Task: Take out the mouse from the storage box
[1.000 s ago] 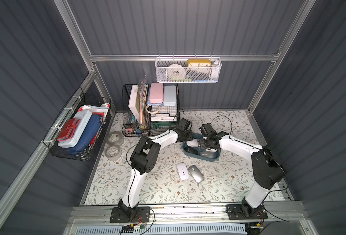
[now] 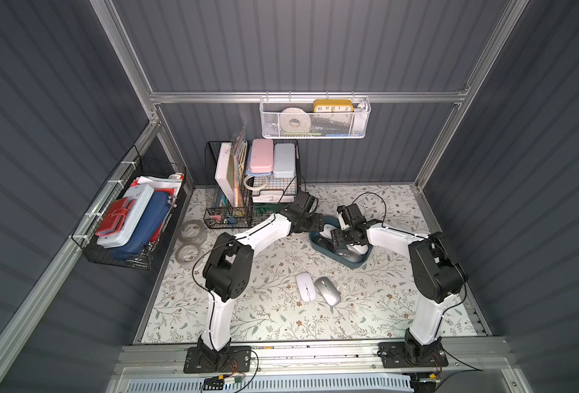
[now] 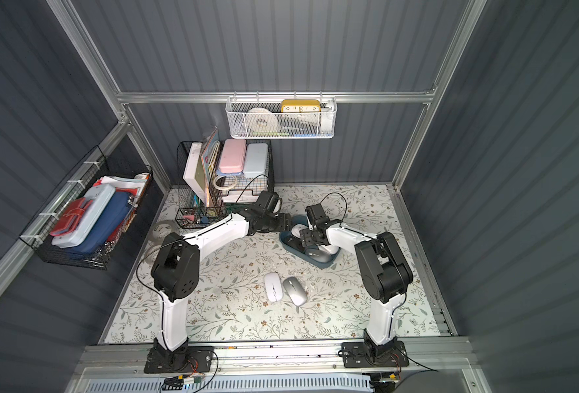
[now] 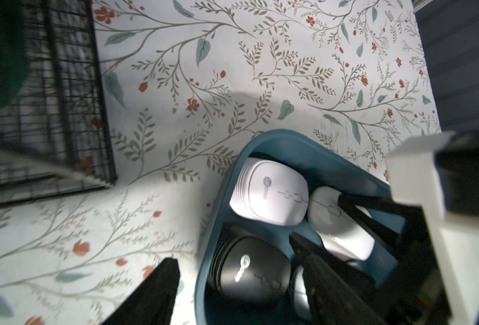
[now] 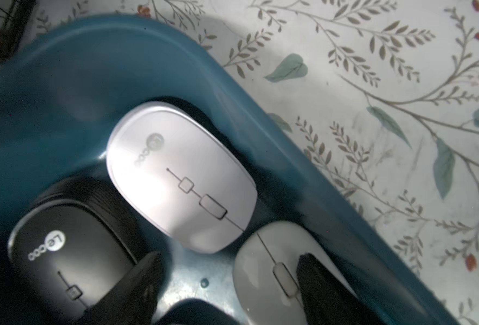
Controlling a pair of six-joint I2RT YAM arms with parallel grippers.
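Inside the blue storage box [image 4: 204,270] lie a pinkish-white mouse [image 5: 182,178] in the far corner, a black mouse [image 5: 66,254] beside it, a white mouse [image 5: 272,270] and a grey one [image 4: 300,292]. My right gripper is part open over the box, with one finger [image 5: 326,287] across the white mouse; whether they touch I cannot tell. At the box's left side, my left gripper stands open, its fingers spread above the black mouse. Two more mice, one white [image 2: 305,287] and one grey [image 2: 328,290], lie on the table in front.
A black wire basket [image 2: 227,219] with books and cases stands behind my left arm. Rolls of tape [image 2: 188,255] lie at the left. The table's front and right are clear, apart from the two mice. A white mesh basket [image 2: 315,124] hangs at the back.
The box has turned and shifted slightly on the table. My left gripper has moved up and a little left; my right has moved back and down. The two mice on the table are unmoved.
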